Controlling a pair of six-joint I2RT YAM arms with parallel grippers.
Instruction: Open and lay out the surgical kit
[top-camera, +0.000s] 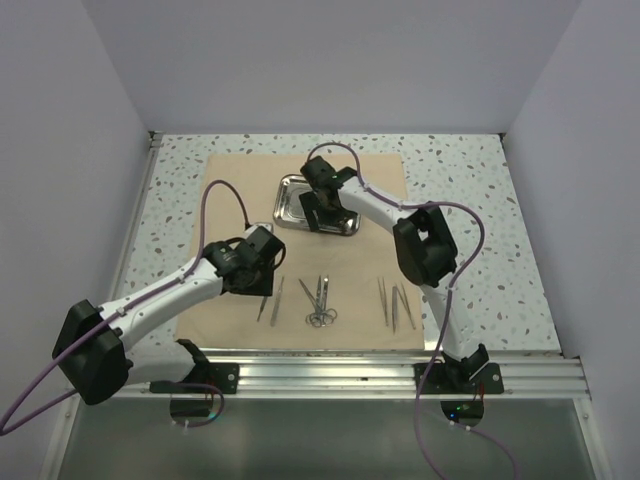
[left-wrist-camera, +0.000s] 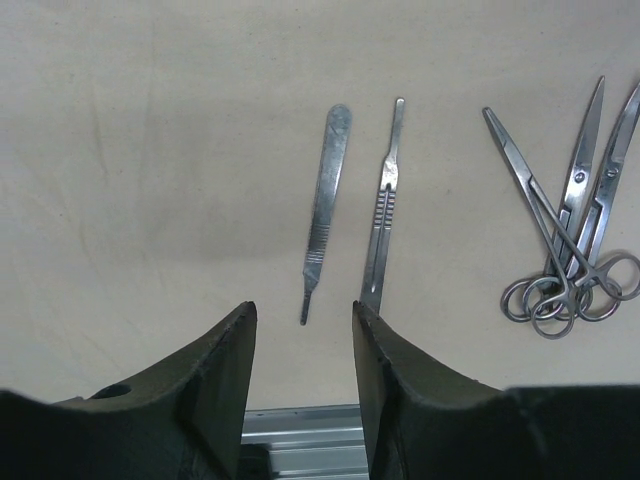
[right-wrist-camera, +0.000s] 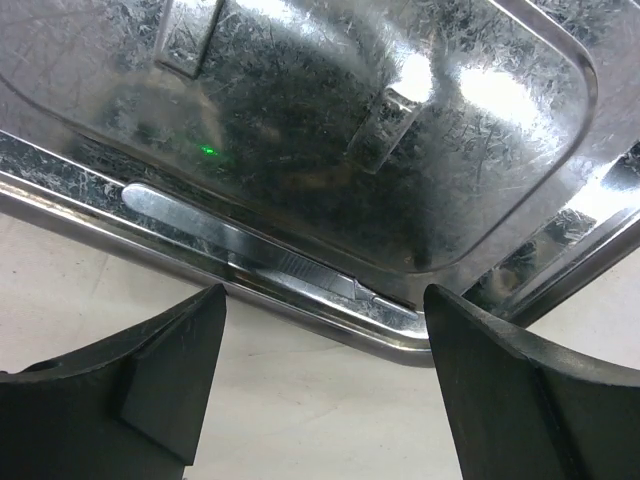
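Note:
A shiny metal tray (top-camera: 292, 183) lies at the back of the tan cloth, with my right gripper (top-camera: 310, 220) over its front edge. In the right wrist view one slim metal instrument (right-wrist-camera: 250, 247) rests along the tray's near inner wall. My right gripper has its fingers apart, nothing between them, just short of that instrument. Over the front left of the cloth, my left gripper is open and empty. Below it lie two scalpel handles, a flat one (left-wrist-camera: 325, 190) and a ridged one (left-wrist-camera: 384, 205), side by side.
Several scissor-like tools (top-camera: 321, 305) lie together at the front middle of the cloth. To their right are several slim instruments (top-camera: 394, 308). Bare cloth (top-camera: 350, 265) separates these from the tray. A metal rail (top-camera: 330, 370) runs along the front edge.

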